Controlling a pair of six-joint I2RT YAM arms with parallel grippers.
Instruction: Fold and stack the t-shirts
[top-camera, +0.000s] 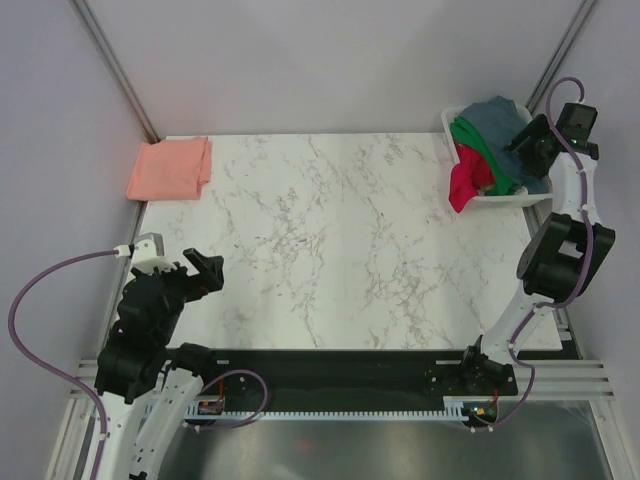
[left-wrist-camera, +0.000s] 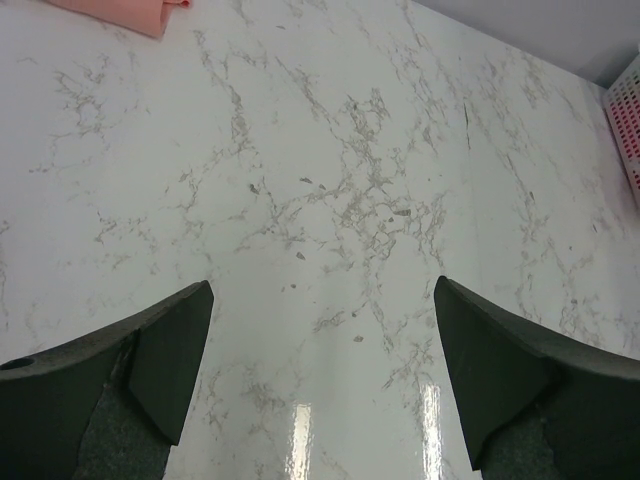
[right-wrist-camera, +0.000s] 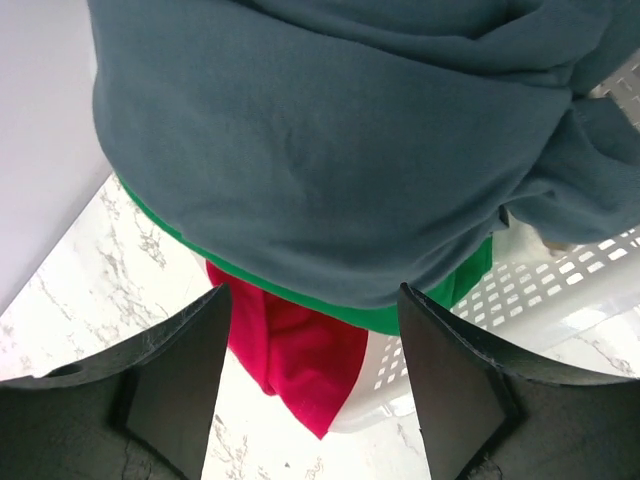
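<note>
A folded salmon shirt lies at the back left. In a white basket at the back right are a grey-blue shirt, a green shirt and a red shirt hanging over the rim. My right gripper hangs over the basket above the grey-blue shirt, fingers apart with nothing held between them. My left gripper stands open above the front left of the table, empty, with bare marble below it in the left wrist view.
The middle and front of the marble table are clear. Walls and metal rails border it at the back and sides.
</note>
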